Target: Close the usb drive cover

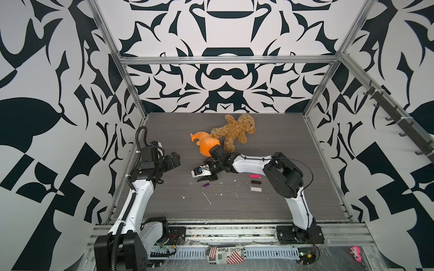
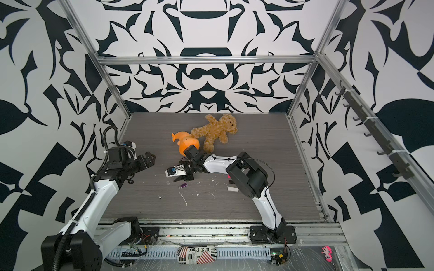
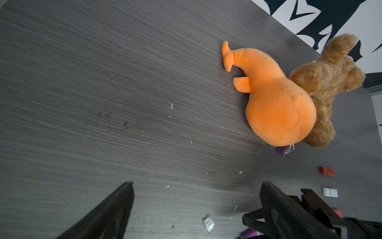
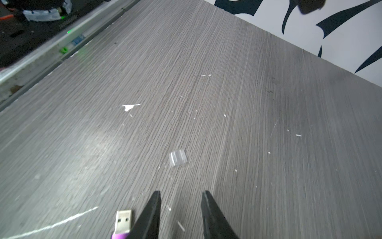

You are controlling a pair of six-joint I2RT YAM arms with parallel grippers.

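The purple usb drive (image 1: 206, 185) lies on the table, just in front of my right gripper (image 1: 199, 174). In the right wrist view, its metal plug (image 4: 123, 221) shows bare at the lower left, outside the fingers, and most of its body is cut off. A small clear piece (image 4: 177, 157) lies farther off; whether it is a cover I cannot tell. My right gripper's fingers (image 4: 149, 215) are apart with nothing between them. Off to the left, above the table, my left gripper is open and empty; the purple drive (image 3: 250, 233) peeks out beside its right finger.
An orange plush (image 1: 208, 143) and a brown teddy (image 1: 235, 131) lie behind the right gripper. Beneath the right arm sit a pink drive (image 1: 255, 176), a black one (image 1: 255, 182) and a white one (image 1: 255, 189). White scraps dot the table; its front left is otherwise clear.
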